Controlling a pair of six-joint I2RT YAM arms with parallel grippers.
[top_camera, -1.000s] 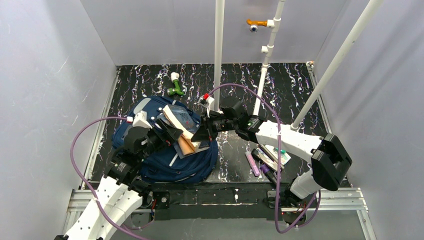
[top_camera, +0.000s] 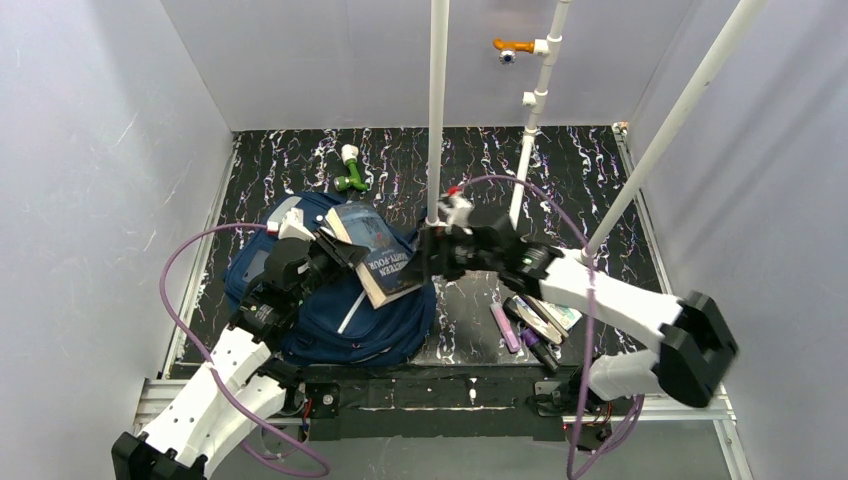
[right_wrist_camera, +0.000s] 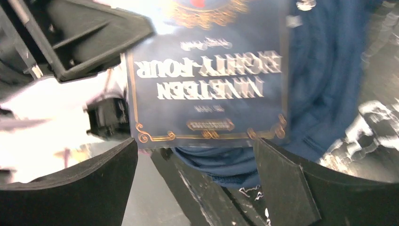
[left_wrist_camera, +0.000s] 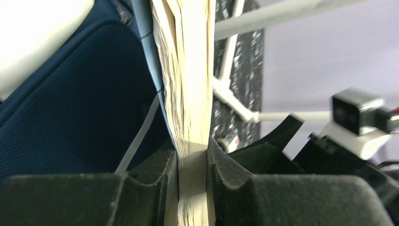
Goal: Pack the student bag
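A dark-covered book (top_camera: 372,247), titled Nineteen Eighty-Four in the right wrist view, is held closed above the blue student bag (top_camera: 335,325). My left gripper is shut on the book, its fingers on both covers with the page edges (left_wrist_camera: 192,94) between. Facing the front cover (right_wrist_camera: 207,89), my right gripper stands open, nothing between its fingers; it is blurred at the book's right side in the top view. The bag lies on the dark marbled floor, and its opening is hidden.
Right of the bag lie a pink marker (top_camera: 505,327), a purple-capped marker (top_camera: 538,347) and other stationery (top_camera: 545,315). White pipes (top_camera: 434,110) rise behind. A green pipe fitting (top_camera: 350,172) lies behind the bag.
The book was spread open with pages showing and is now closed. My right gripper has come off its pages and moved back to the right; the left arm shifted slightly.
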